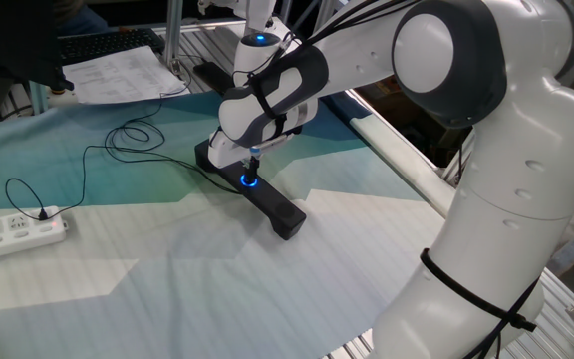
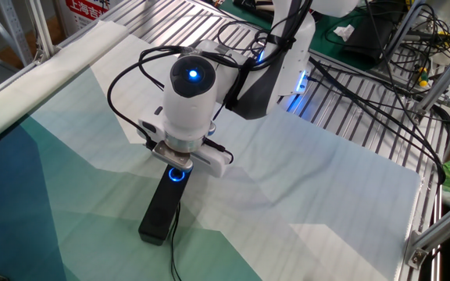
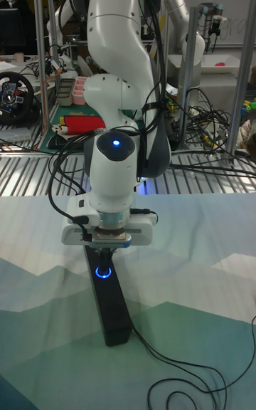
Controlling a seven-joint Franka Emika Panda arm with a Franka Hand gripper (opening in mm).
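Observation:
A long black bar-shaped device, like a speaker, lies on the patterned cloth. On its top is a round knob with a glowing blue ring. From straight above, my gripper points down at this knob. Its dark fingers are close together and reach the ring. Whether they pinch the knob or only rest on it is too small and dark to make out. The gripper body covers part of the bar in exterior view 2.
A thin black cable runs from the bar in loops to a white power strip at the left. Papers and a keyboard lie beyond the cloth. Around the bar, the cloth is mostly clear.

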